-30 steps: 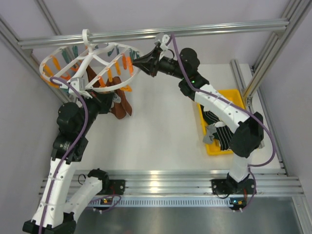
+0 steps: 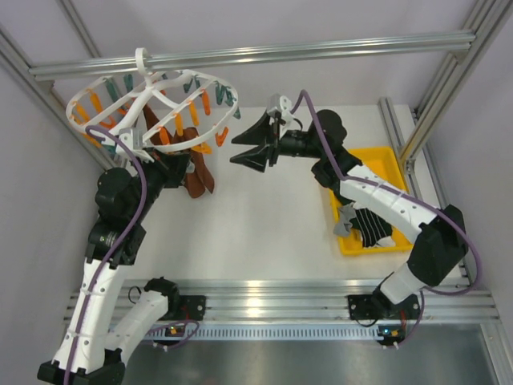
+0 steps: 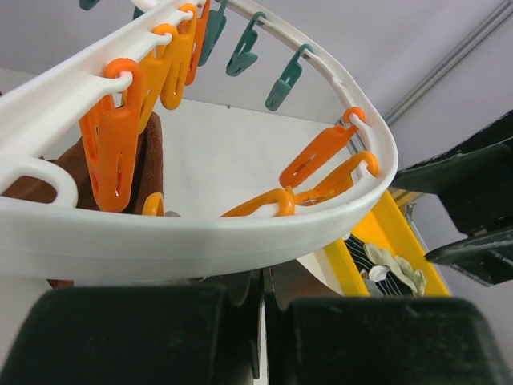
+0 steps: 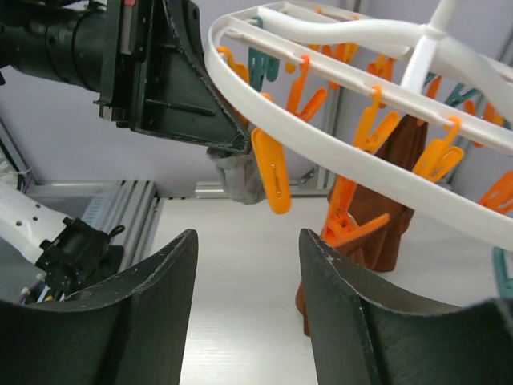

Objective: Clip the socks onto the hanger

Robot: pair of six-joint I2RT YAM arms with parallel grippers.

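The white round hanger [image 2: 88, 132] hangs from the rail at the upper left, with orange and green clips around its ring. Brown socks [image 4: 393, 160] hang down on its far side. At the ring's near edge my left gripper [image 2: 181, 163] is shut; a small grey sock [image 4: 240, 176] dangles from its fingertips, beside an orange clip [image 4: 272, 170]. In the left wrist view the fingers come together just under the ring, and little of that sock shows. Right of the hanger, my right gripper [image 2: 244, 151] stands open, nothing between its fingers.
A yellow bin [image 2: 377, 157] on the right holds striped and grey socks [image 2: 370, 226]. The metal rail [image 2: 321, 51] crosses above. Between hanger and bin the white table [image 2: 256, 233] is bare.
My right gripper has backed off from the hanger's right edge, moving right and toward the front, and has opened. The clips it was covering now show. My left arm has stayed put.
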